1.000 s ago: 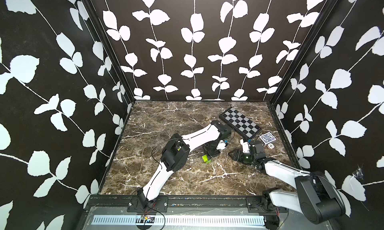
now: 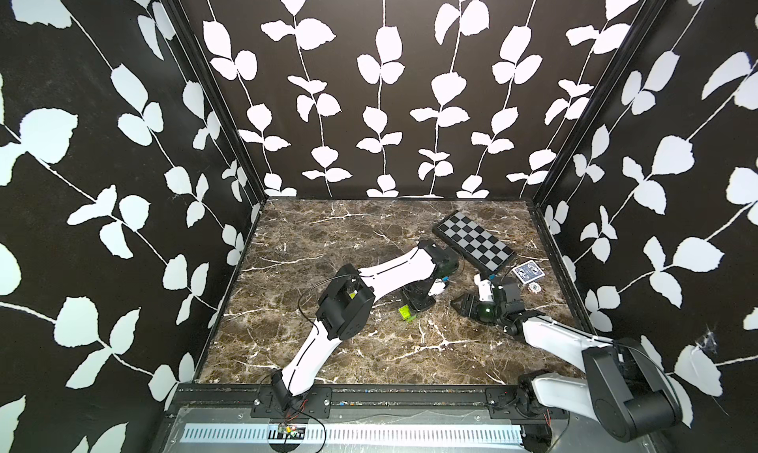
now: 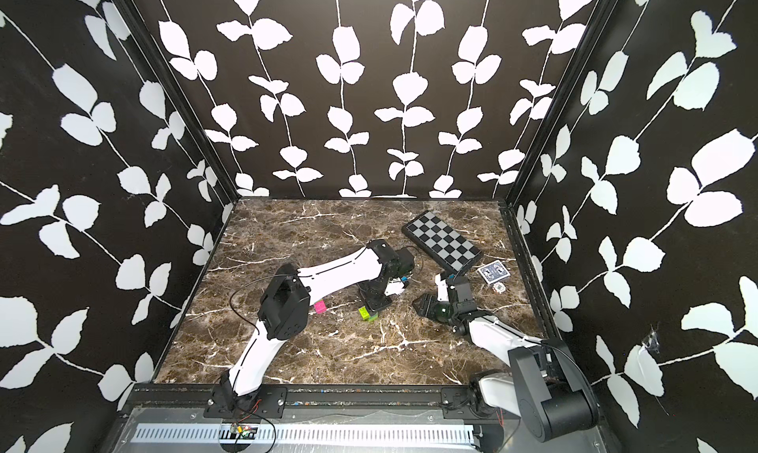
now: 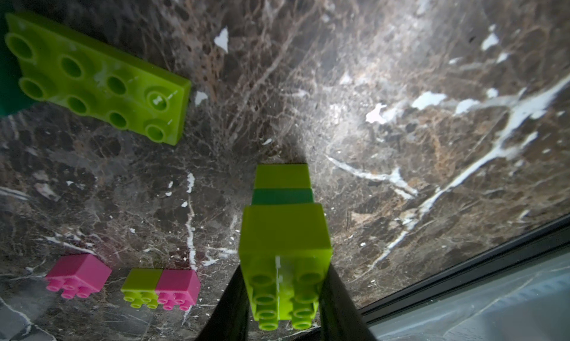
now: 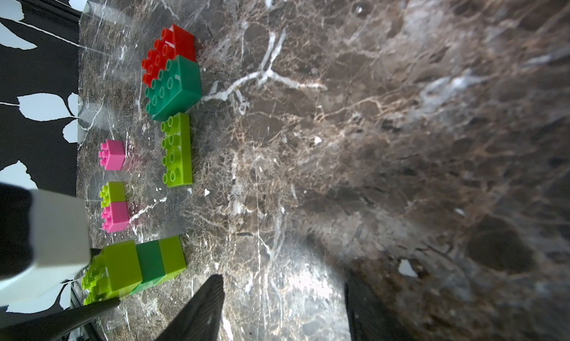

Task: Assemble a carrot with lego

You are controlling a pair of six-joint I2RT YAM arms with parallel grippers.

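My left gripper is shut on a lime brick (image 4: 285, 231), which lines up with a green brick (image 4: 282, 195) and another lime one (image 5: 172, 255) near the table. Whether all three are joined I cannot tell. A long lime brick (image 5: 178, 151) lies apart, beside teal (image 5: 178, 88) and red (image 5: 181, 41) bricks. A pink brick (image 4: 77, 275) sits alone; a small lime brick (image 4: 139, 287) touches another pink one (image 4: 177, 287). My right gripper stands open and empty, just right of the left one.
A chessboard (image 2: 473, 240) lies at the back right with a card box (image 2: 527, 271) and small white item (image 2: 534, 287) beside it. The table (image 2: 292, 240) is clear at back left. The front edge shows in the left wrist view.
The left arm has shifted very slightly near its wrist and elbow. The right arm looks unchanged.
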